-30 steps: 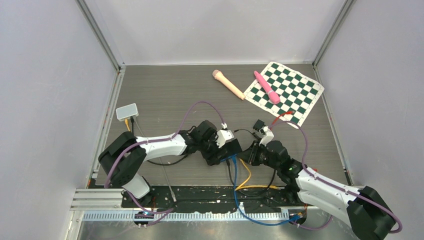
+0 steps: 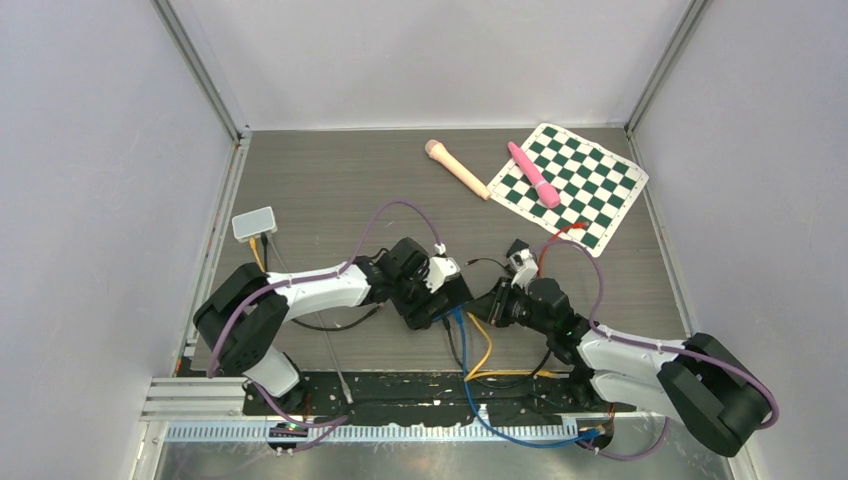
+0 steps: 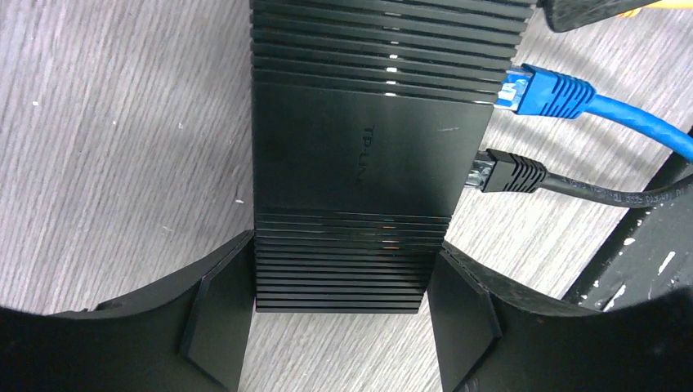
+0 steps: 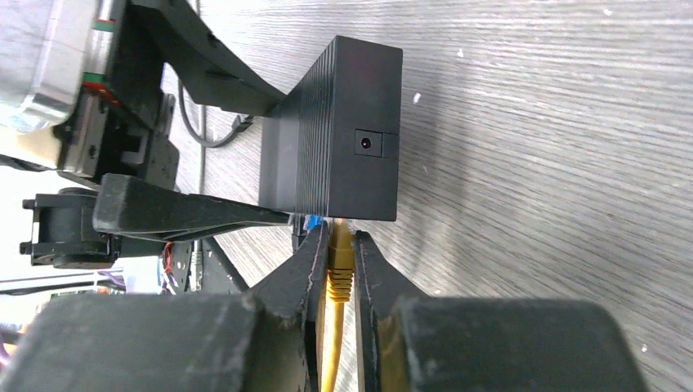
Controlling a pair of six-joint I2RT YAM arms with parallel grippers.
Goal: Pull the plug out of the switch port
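Observation:
The black network switch (image 3: 359, 147) is held off the table, with my left gripper shut on its two sides. A blue plug (image 3: 546, 91) and a black plug (image 3: 513, 172) sit at its port side in the left wrist view. The yellow plug (image 4: 340, 265) meets the underside of the tilted switch in the right wrist view. My right gripper has one finger on either side of that plug, right below the casing. Whether its pads press on the plug is hard to make out. The port itself is hidden.
Blue cable (image 2: 466, 360) and yellow cable (image 2: 489, 350) run toward the front edge. A white box (image 2: 254, 223) stands at the left. A checkered board (image 2: 590, 175), a pink stick and a tan stick (image 2: 458, 170) lie at the back. The back left is bare.
Over the last second the switch and both grippers have shifted slightly left. The right elbow has swung inward. The yellow cable moved a little left as well.

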